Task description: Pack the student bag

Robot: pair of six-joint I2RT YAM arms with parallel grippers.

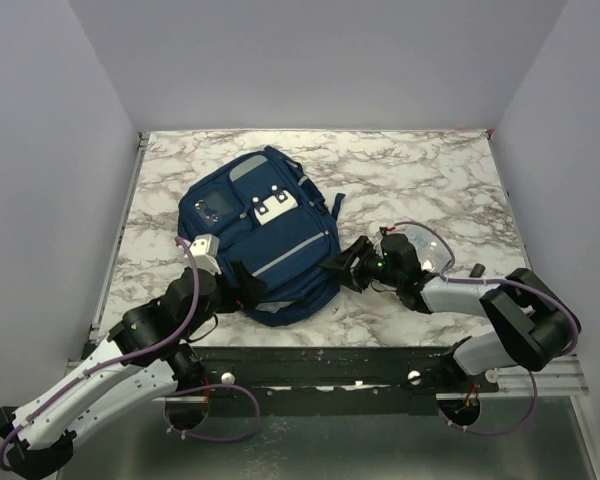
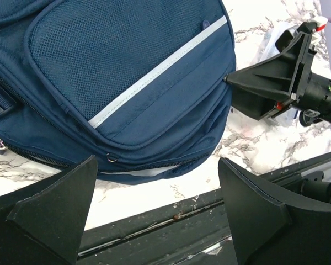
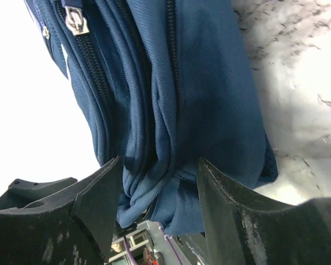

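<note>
A navy backpack [image 1: 255, 220] lies on the marble table, with a white zip puller [image 3: 77, 21] and seams showing. My left gripper [image 1: 245, 285] hangs open over the bag's lower left part; in its own view the two fingers frame the bottom edge and the table. My right gripper [image 1: 345, 265] sits at the bag's lower right side. In the right wrist view its fingers are apart, with folded navy fabric between and just beyond them; whether they touch it is unclear.
A clear plastic item [image 1: 430, 245] lies under the right arm, with a small dark object [image 1: 477, 270] near it. The back and right of the marble table [image 1: 410, 170] are mostly clear. A dark rail runs along the front edge.
</note>
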